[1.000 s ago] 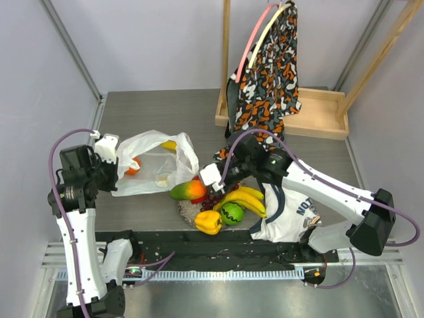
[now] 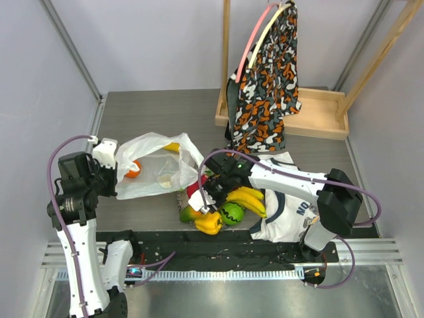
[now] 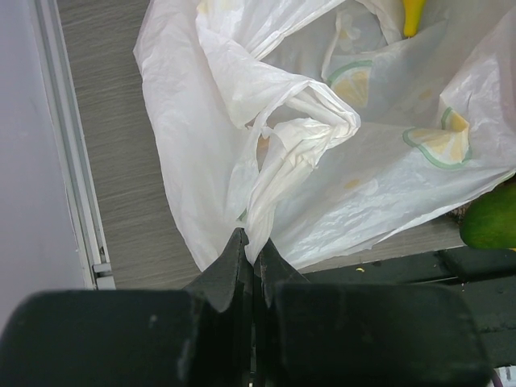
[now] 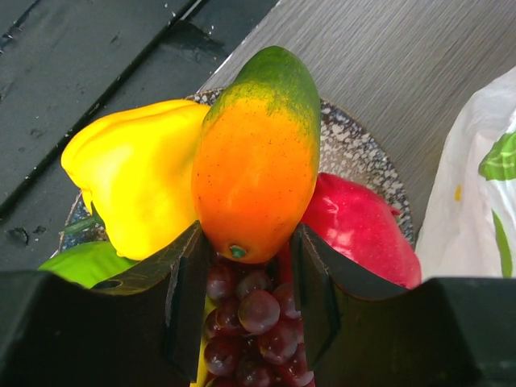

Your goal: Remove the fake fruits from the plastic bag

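The white plastic bag (image 2: pixel 142 187) lies on its side with its mouth spread to the right. Inside it, an orange fruit (image 2: pixel 133 170) and a yellow one (image 2: pixel 171 146) show. A twisted fold of the bag is pinched between the fingertips of my left gripper, which is shut on it. My right gripper is shut on the stem end of an orange-green mango (image 4: pixel 256 165), low over a speckled plate (image 4: pixel 367 149). Around the mango are a yellow bell pepper (image 4: pixel 143 169), a red pepper (image 4: pixel 367 234) and dark grapes (image 4: pixel 260 312).
Bananas (image 2: pixel 250 200) and a small watermelon (image 2: pixel 232 212) crowd the plate's right side. A white printed cloth (image 2: pixel 286 215) lies under the right arm. At the back, a patterned cloth (image 2: pixel 268 93) hangs over a wooden stand (image 2: pixel 315 122). Table behind the bag is clear.
My right gripper has come down with the mango, moving it from beside the bag's mouth onto or just over the plate's left front. The left arm and bag have shifted only slightly.
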